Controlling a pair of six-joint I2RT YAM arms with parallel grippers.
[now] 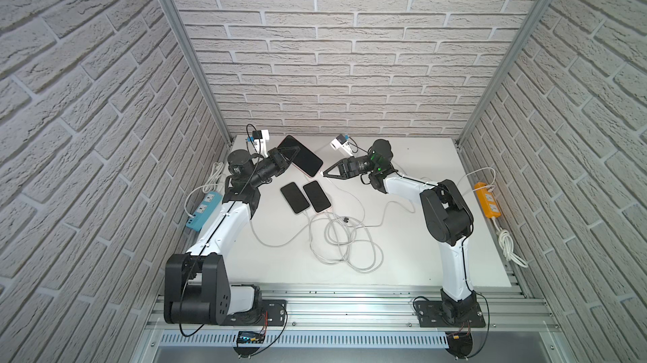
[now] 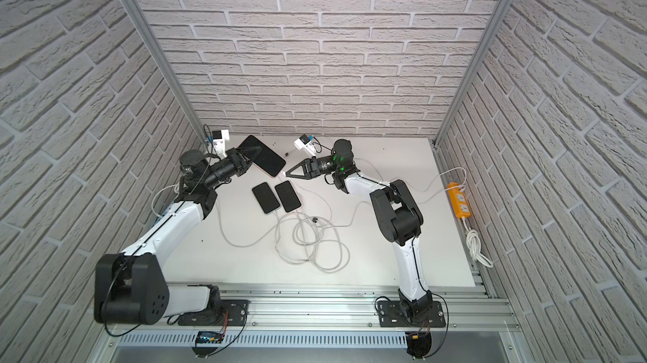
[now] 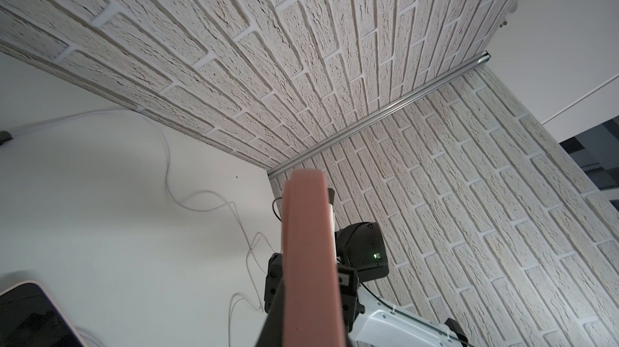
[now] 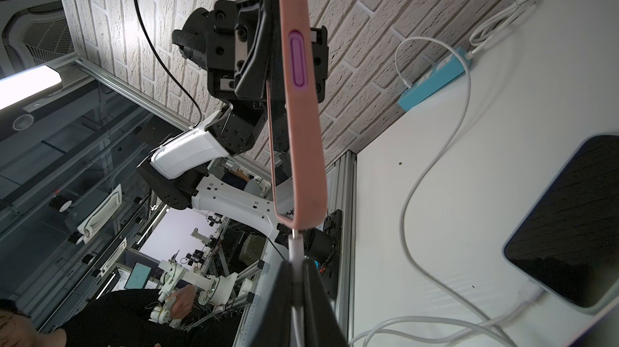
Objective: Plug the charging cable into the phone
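Note:
My left gripper [image 1: 289,154] is shut on a pink-cased phone [image 1: 301,155], held raised at the back left; in the right wrist view its pink edge [image 4: 303,128] is turned toward me. My right gripper [image 1: 325,173] is shut on the white cable plug [image 4: 296,247], whose metal tip is just at the lower end of that edge. Whether the tip is inside the port, I cannot tell.
Two dark phones [image 1: 294,197] [image 1: 316,195] lie on the table with coiled white cables [image 1: 347,241] below them. A blue power strip [image 1: 204,211] stands at the left, an orange one [image 1: 486,200] at the right.

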